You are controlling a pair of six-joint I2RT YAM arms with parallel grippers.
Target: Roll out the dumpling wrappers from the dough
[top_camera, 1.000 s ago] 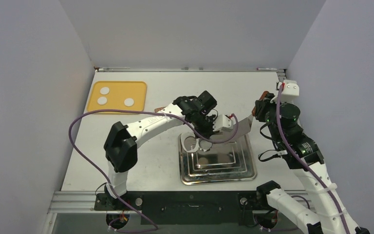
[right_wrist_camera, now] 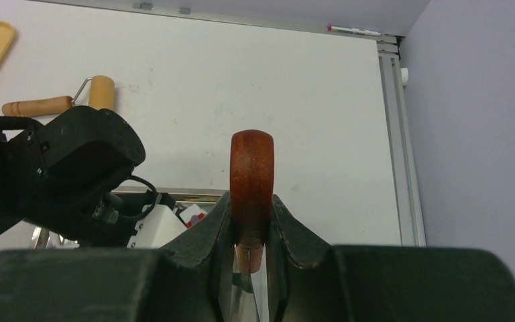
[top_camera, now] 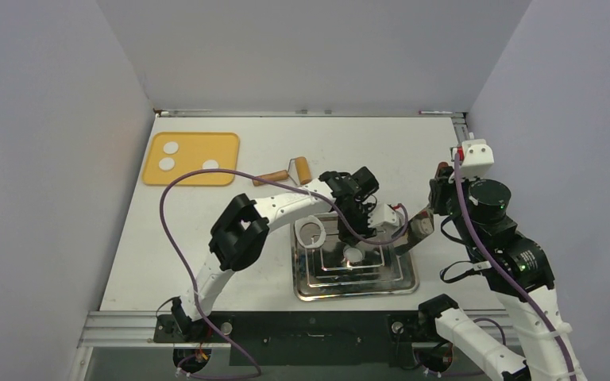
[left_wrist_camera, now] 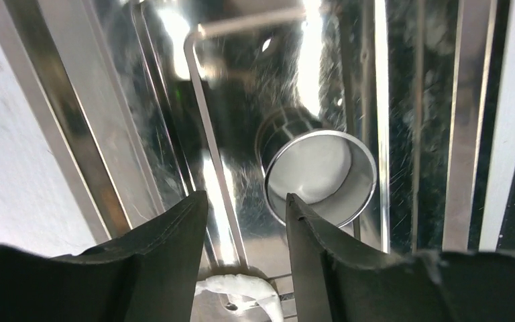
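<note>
On the metal tray (top_camera: pixel 365 286) stands a round metal ring cutter (left_wrist_camera: pixel 322 176), with a white disc showing at its bottom. My left gripper is open over the tray, one side of the ring cutter's wall between its fingers. A white ring-shaped dough scrap (top_camera: pixel 310 232) rests on the tray's left part, its edge also low in the left wrist view. To the right, my right gripper is shut on the brown wooden handle of a broad-bladed knife (right_wrist_camera: pixel 252 161). The knife's shiny blade (top_camera: pixel 418 230) hangs by the tray's right edge.
At the back left is a yellow board (top_camera: pixel 198 149) with several white dough discs. Behind the left arm lies a wooden roller (top_camera: pixel 303 170). The table's back right is clear. My left arm reaches across the table's middle, close to the knife blade.
The ring cutter has moved right and toward the tray's front, the left arm shifting rightward and forward. My right arm has swung right, and the blade has turned.
</note>
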